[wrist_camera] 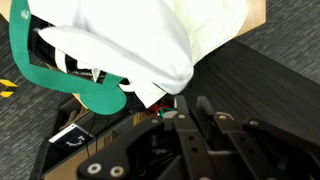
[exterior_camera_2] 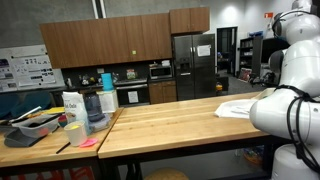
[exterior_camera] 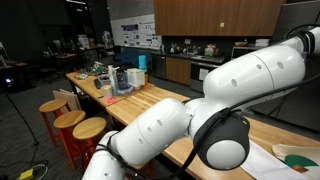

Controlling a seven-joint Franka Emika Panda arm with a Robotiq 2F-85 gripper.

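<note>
In the wrist view my gripper is at the lower middle, its dark fingers close together. It is shut, and nothing clearly shows between the fingertips. Just beyond them is the rounded fold of a white cloth (wrist_camera: 150,62); whether the two touch, I cannot tell. The same white cloth (exterior_camera: 265,163) lies on the wooden table at the right of exterior view 1, and the white cloth (exterior_camera_2: 238,108) shows on the tabletop in exterior view 2. My gripper is outside both exterior views.
A green piece (wrist_camera: 97,93) borders the cloth in the wrist view. On the wooden table (exterior_camera_2: 165,125), a wide stretch is clear. At its far left stand a blender-like jug (exterior_camera_2: 94,108) and a grey bin (exterior_camera_2: 35,125). Red stools (exterior_camera: 70,119) stand beside the table.
</note>
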